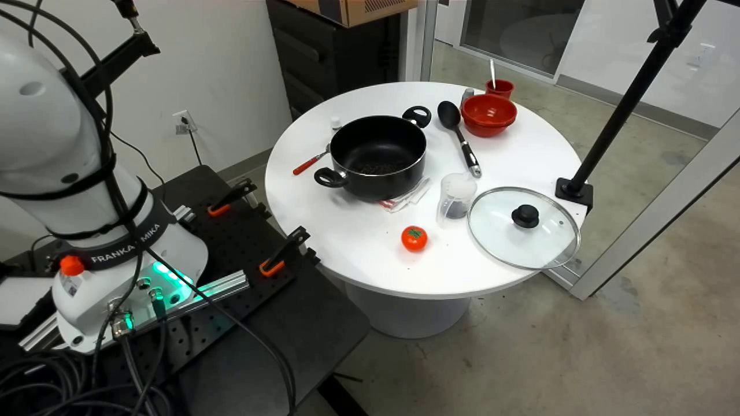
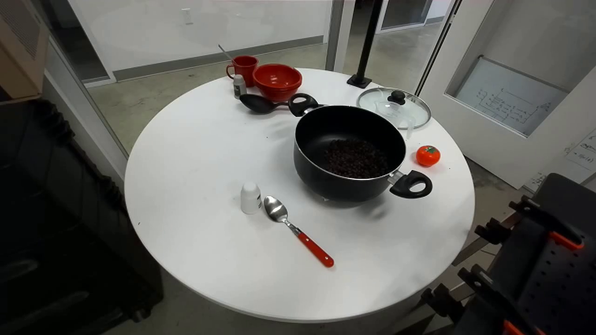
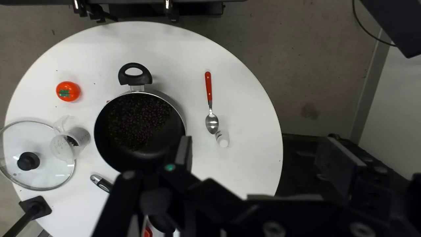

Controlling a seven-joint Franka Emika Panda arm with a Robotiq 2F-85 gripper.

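In the wrist view my gripper stands open high over the table, its fingers wide apart with tabletop, a white shaker and a black cabinet visible between them. A black pot (image 2: 346,184) holding dark beans (image 2: 357,158) sits on the white round table (image 2: 195,223). Beside it lies a spoon (image 2: 314,249) with a red handle, its bowl close to a small white shaker (image 2: 251,198). A red tomato (image 1: 414,238) rests near a clear measuring cup (image 1: 456,197) with dark contents. The glass lid (image 1: 492,229) with a black knob lies flat by the table's edge.
Red bowls (image 1: 489,114), a red mug (image 2: 244,69), a grey-topped shaker (image 2: 239,86) and a black ladle (image 1: 451,115) are grouped along one side. A black pole (image 1: 624,104) is clamped to the rim near the lid. The tabletop around the spoon is mostly bare.
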